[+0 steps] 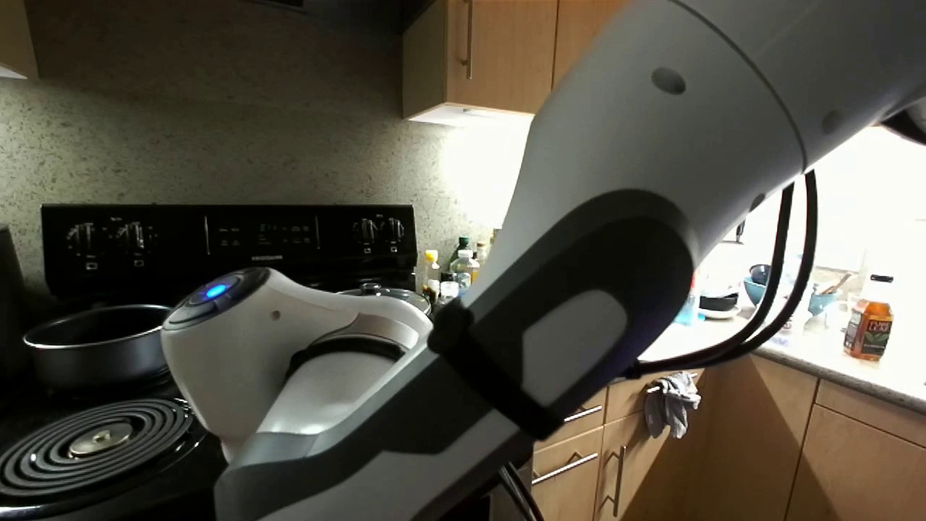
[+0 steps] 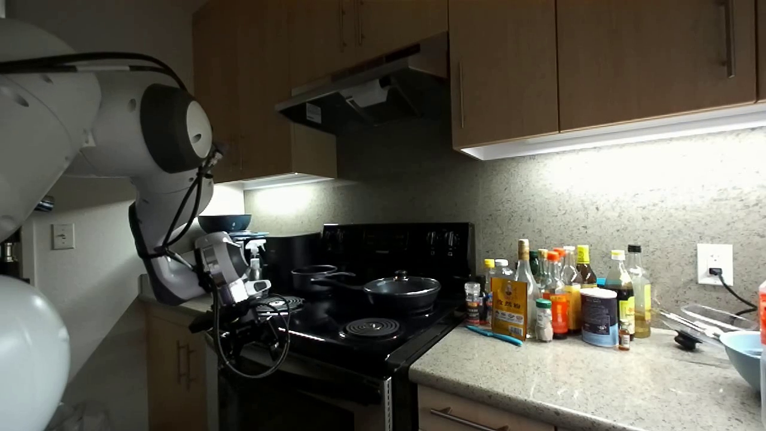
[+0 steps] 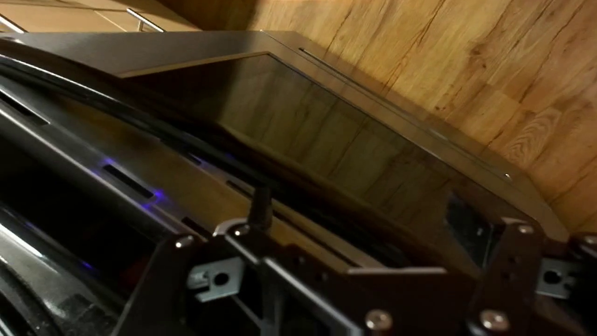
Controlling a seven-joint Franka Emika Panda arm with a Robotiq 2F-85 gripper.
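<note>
In the wrist view my gripper is open, its dark fingers wide apart with nothing between them. Beneath it lies the front of the stove, with the glossy oven door and, along its top, a slotted metal strip. Exterior view 2 has the gripper hanging at the stove's front, near the left part of the cooktop; whether it touches anything there cannot be told. In exterior view 1 the arm crosses the picture and the gripper itself is out of sight.
A lidded pan and a pot stand on the stove's back burners. The front right coil is bare. Several bottles crowd the counter against the wall. Wood floor lies clear before the oven.
</note>
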